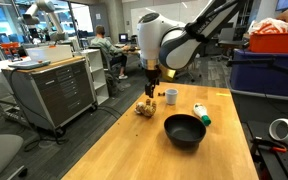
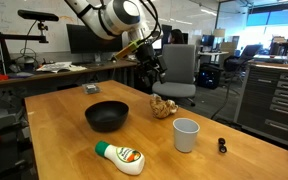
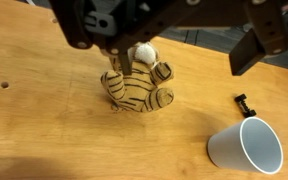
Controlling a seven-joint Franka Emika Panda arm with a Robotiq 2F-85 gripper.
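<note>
A striped tan plush toy (image 1: 145, 108) with a white patch lies on the wooden table, left of the white cup. In exterior view 2 the plush toy (image 2: 162, 107) is behind the cup (image 2: 185, 134). My gripper (image 2: 152, 74) hangs above the toy, pointing down, with a gap between them. The wrist view shows the fingers wide apart with no object gripped; one dark finger (image 3: 124, 58) partly covers the toy (image 3: 144, 92). The cup (image 3: 246, 147) stands upright to the lower right in that view.
A black bowl (image 1: 185, 130) stands nearer the camera in exterior view 1. A white and green bottle (image 2: 120, 157) lies on its side on the table. Past the cup is a small black object (image 2: 222, 145). The table's left part is bare in exterior view 1.
</note>
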